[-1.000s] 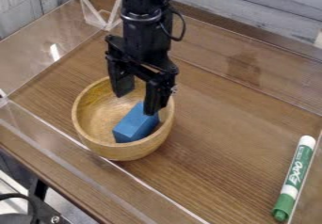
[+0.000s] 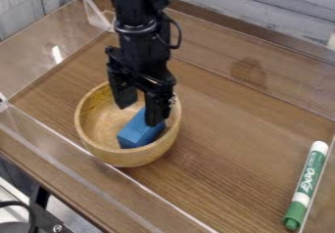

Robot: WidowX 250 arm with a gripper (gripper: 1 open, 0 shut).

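The black robot gripper (image 2: 141, 102) hangs over a light wooden bowl (image 2: 102, 144), its fingers open and reaching down into the bowl's upper part. A blue block (image 2: 139, 132) lies in the bowl, just below the fingers, its top end partly behind one of them. Whether the fingers touch it, I cannot tell.
A green and white marker (image 2: 307, 185) lies on the wooden table (image 2: 236, 119) at the far right. The middle and back right of the table are clear. A pale edge runs along the left, with a dark cable at the lower left.
The arm and gripper have shifted slightly to the left over the bowl. The bowl, block and marker look unmoved.
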